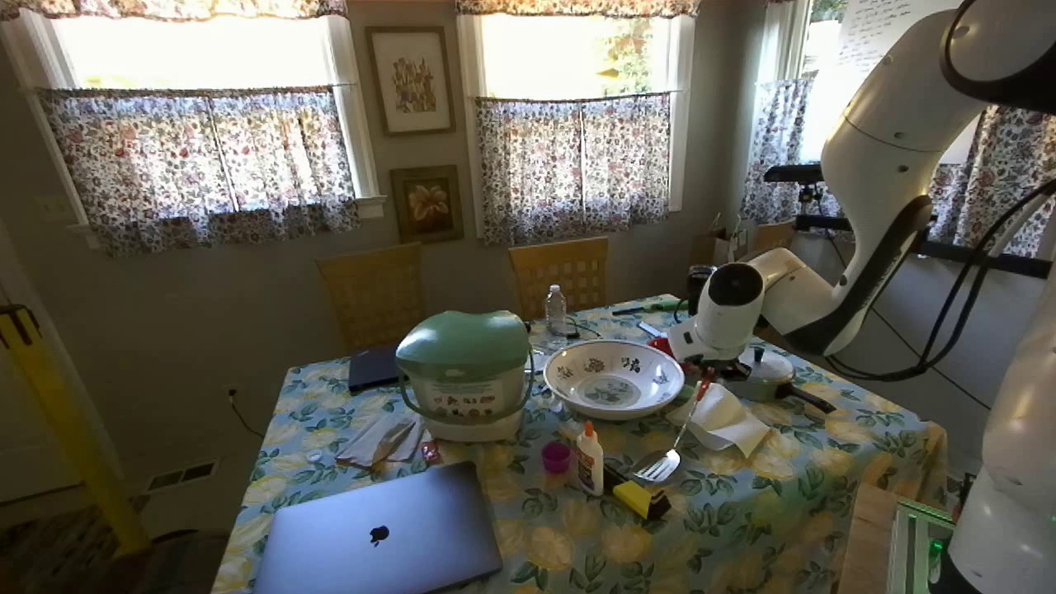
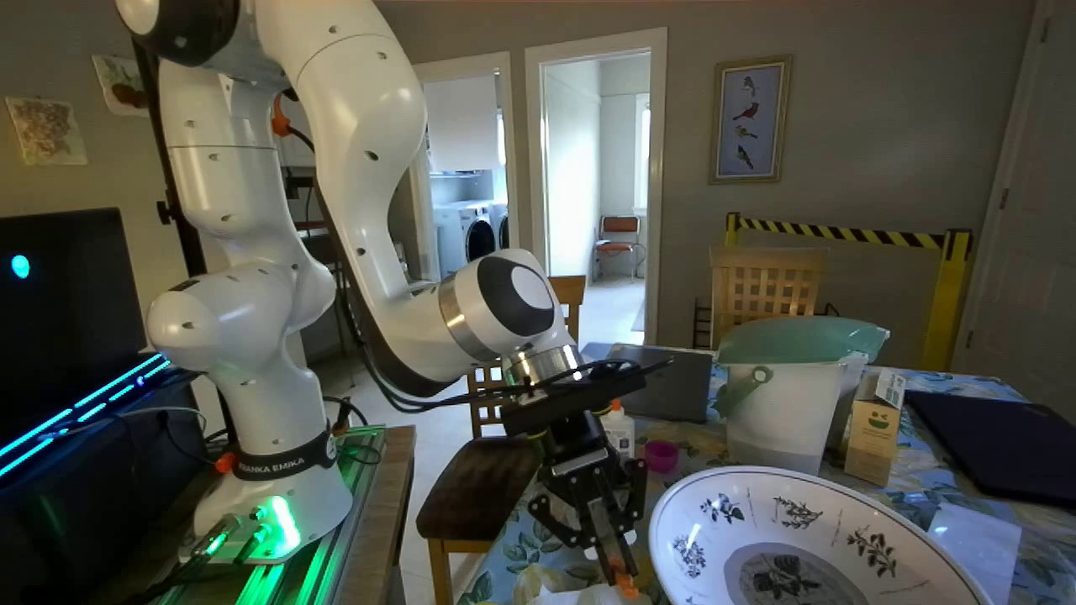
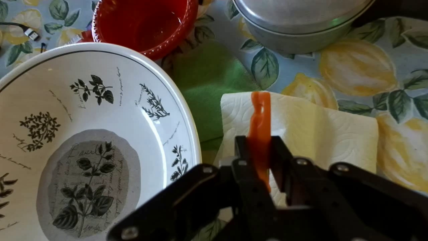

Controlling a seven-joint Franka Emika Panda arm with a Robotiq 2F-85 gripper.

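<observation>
A slotted metal spatula with an orange-red handle is held at that handle by my gripper, which is shut on it. In exterior view 1 the spatula slants down from the gripper, its slotted head low over the table or touching it; I cannot tell which. Exterior view 2 shows my gripper pointing downward, with the orange handle end at its fingertips. Below and behind the handle in the wrist view lies a folded white paper towel. The large white bowl with herb drawings stands left of the gripper there.
A red bowl and a lidded pot stand close by in the wrist view. In exterior view 1 a glue bottle, purple cup, yellow-black object, green-lidded bin and laptop are on the table.
</observation>
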